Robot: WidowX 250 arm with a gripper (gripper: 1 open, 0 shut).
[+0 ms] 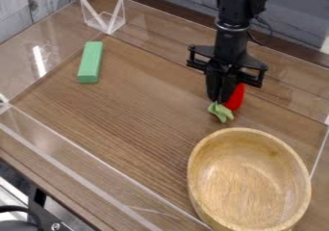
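My black gripper (214, 89) hangs at the upper middle right, low over the wooden table, shut around a red object (236, 98) with a green leafy top (220, 111), which looks like a toy strawberry or similar. The gripper body partly hides the red object. A pale wooden bowl (248, 138) sits below it at the lower right, apart from the object.
A green block (90, 62) lies on the left of the table (103, 148). A clear plastic V-shaped piece (100, 15) stands at the back left. The middle and lower left of the table are clear.
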